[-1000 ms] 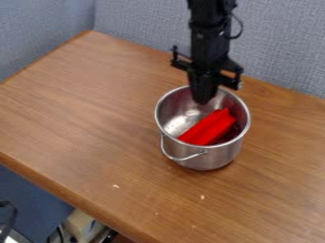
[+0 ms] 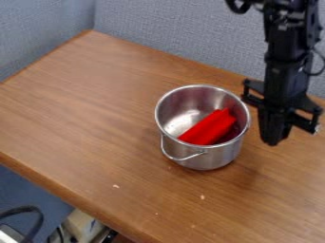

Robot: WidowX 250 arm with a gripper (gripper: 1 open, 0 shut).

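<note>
A silver metal pot (image 2: 181,114) with a wire handle stands on the wooden table (image 2: 89,114), right of the middle of the view. A red elongated object (image 2: 210,128) lies inside it. My black gripper (image 2: 273,129) hangs just right of the pot's rim, pointing down, with nothing visible between its fingers; it looks shut.
The table is clear to the left and in front of the pot. A grey padded wall (image 2: 165,28) runs along the back. At the lower left, past the table's edge, are cables and dark hardware.
My gripper has moved from behind and above the pot to the right and down, beside it. The pot and red object look unmoved.
</note>
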